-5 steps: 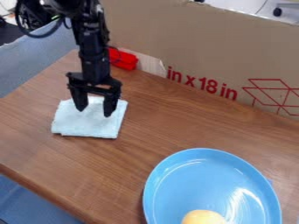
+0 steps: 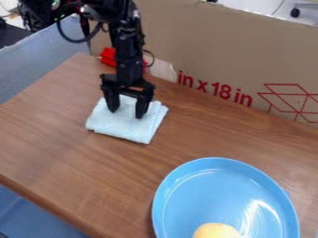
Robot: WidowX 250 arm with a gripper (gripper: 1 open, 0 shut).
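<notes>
A folded white cloth lies on the wooden table at the left of centre, toward the back. My black gripper is down on the cloth, its fingertips at the fabric. Whether the fingers hold any of the fabric or only rest on it, I cannot tell.
A blue plate with a pale yellow round item sits at the front right. A red object is partly behind the arm. A cardboard wall bounds the back. The middle right of the table is bare.
The gripper and the cloth have moved together to the right and slightly back across the table. The plate is unchanged.
</notes>
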